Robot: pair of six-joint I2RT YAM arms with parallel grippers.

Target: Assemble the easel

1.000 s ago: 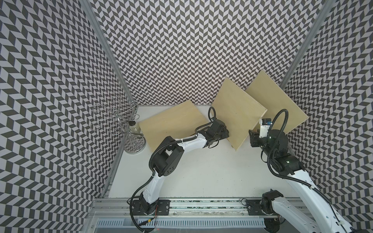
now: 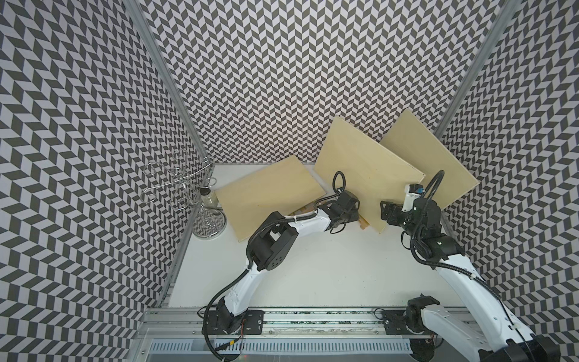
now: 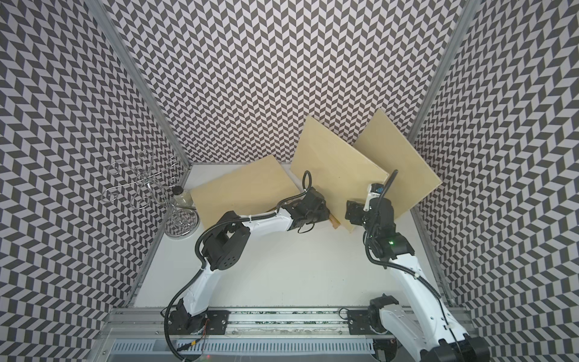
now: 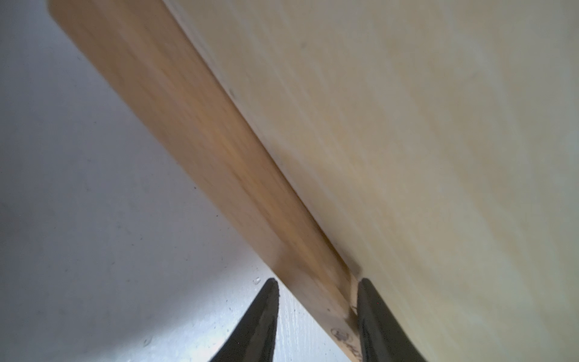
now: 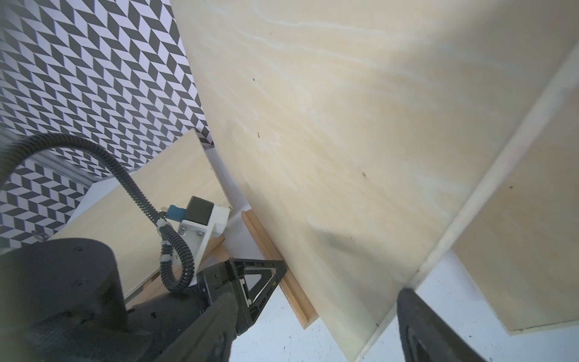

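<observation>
A large pale plywood board (image 2: 368, 163) stands tilted at centre right, its face turned to the front. A narrow brown wooden strip (image 4: 253, 175) lies along its lower edge. My left gripper is shut on this strip near its middle. In the right wrist view the strip (image 5: 301, 304) lies beside the board's lower left edge, with the left fingertips (image 5: 278, 266) at it. My right gripper is open at the board's right edge, its two fingers wide apart. The board's edge (image 5: 458, 232) passes between them.
Another board (image 2: 443, 163) leans at the right behind the first. A third board (image 2: 265, 193) lies at the left, with wooden strips (image 5: 217, 250) by its edge. A wire stand (image 2: 209, 223) and a jar (image 2: 208, 198) occupy the far left. The front table area is clear.
The middle board's top has moved left and its lower corner right. My left gripper has shifted right, and the strip's end now shows past it. The right gripper has moved only slightly.
</observation>
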